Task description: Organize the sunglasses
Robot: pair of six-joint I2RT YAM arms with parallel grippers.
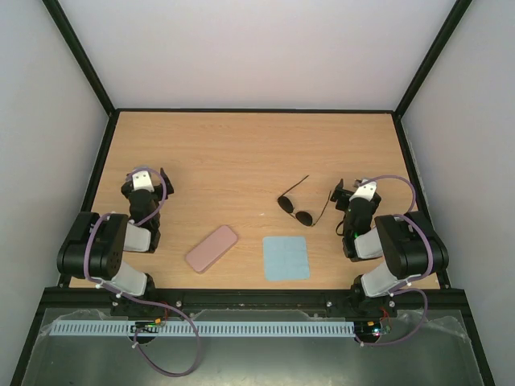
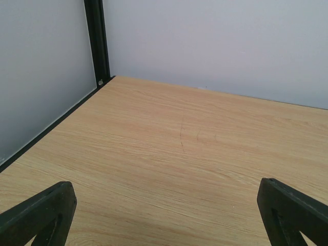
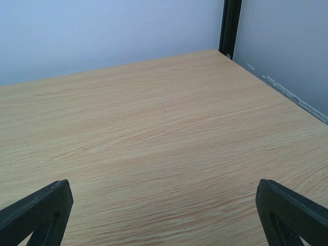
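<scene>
Dark sunglasses (image 1: pixel 303 218) lie on the table right of the middle, both temples spread out and pointing toward the back. In front of them a light blue cloth (image 1: pixel 286 258) rests flat. A pink case (image 1: pixel 212 248), which looks closed, lies at a slant to the cloth's left. My left gripper is open and empty, over the table's left side, well away from the case. On the right side my right gripper stands open too, a short way right of the sunglasses, nothing between its fingers. Neither wrist view shows the sunglasses, cloth or case.
The wooden table (image 1: pixel 217 153) is bare across its back half and between the left arm and the sunglasses. Pale walls and dark frame posts (image 1: pixel 82 56) bound it at the back and both sides. A dark rail (image 1: pixel 241 298) runs along the front edge.
</scene>
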